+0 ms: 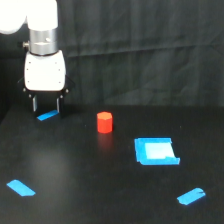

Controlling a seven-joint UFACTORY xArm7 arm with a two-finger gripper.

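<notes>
At the back left of the dark table my gripper (46,105) points down, its two fingers spread apart. Between and just below the fingertips lies a small flat blue piece (47,115); whether the fingers touch it cannot be made out. A red block (104,123) stands upright to the right of the gripper. Farther right is a blue frame (143,158) with a white middle. One more flat blue piece (20,188) lies at the front left, and another blue piece (191,196) at the front right.
A dark curtain (140,50) hangs behind the table. Bare black tabletop (100,185) fills the middle and front between the pieces.
</notes>
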